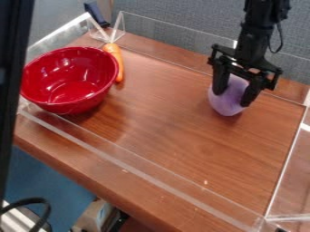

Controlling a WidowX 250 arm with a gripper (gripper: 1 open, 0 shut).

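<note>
My black gripper [240, 74] reaches down from the top right, its fingers around a purple, rounded object [227, 101] on the right side of the wooden table. Whether the fingers are closed on it or only around it I cannot tell; the gripper hides part of the object. A red bowl [69, 78] sits at the left, and an orange carrot-like item [114, 59] lies just behind it.
Clear low plastic walls border the wooden table [158, 136], with a grey panel [182, 27] behind. The middle and front of the table are bare. A dark vertical post stands at the far left edge.
</note>
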